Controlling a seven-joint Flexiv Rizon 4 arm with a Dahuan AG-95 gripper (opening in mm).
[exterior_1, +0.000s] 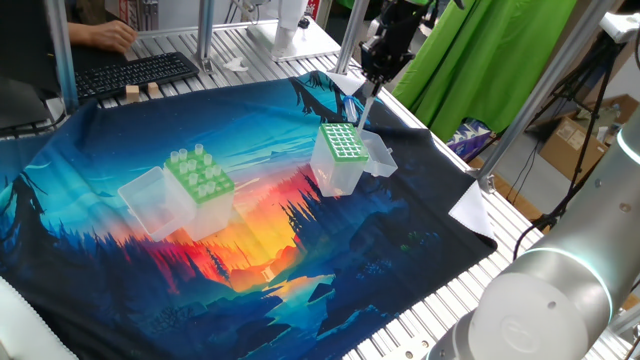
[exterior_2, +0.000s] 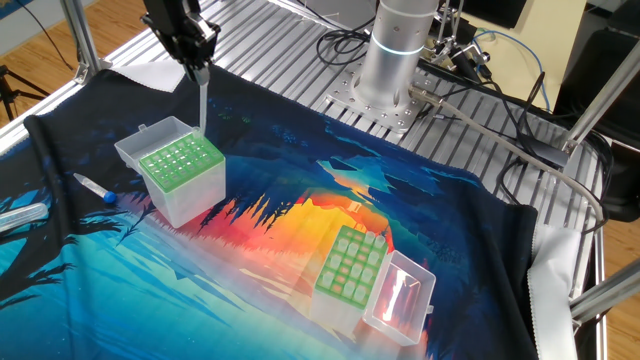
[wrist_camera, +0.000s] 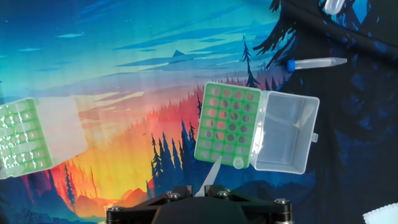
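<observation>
My gripper (exterior_2: 201, 72) points down at the far edge of a tip box, shut on a long clear pipette tip (exterior_2: 204, 105). In the wrist view the tip (wrist_camera: 213, 174) slants from between the fingers towards the box's lower edge. Whether its lower end touches the box is unclear. That box has a green grid rack (exterior_1: 346, 142) over a frosted body (exterior_2: 190, 201), its lid hinged open; most holes look empty, with one round piece (wrist_camera: 238, 163) at a corner. A second open box has a green rack (exterior_1: 201, 175) with several clear tips standing in it.
A blue-capped tube (wrist_camera: 316, 63) lies on the printed cloth near the first box, and another clear tube (exterior_2: 22, 217) lies farther off. Open lids (exterior_2: 401, 298) stick out beside the boxes. Bare cloth separates the boxes.
</observation>
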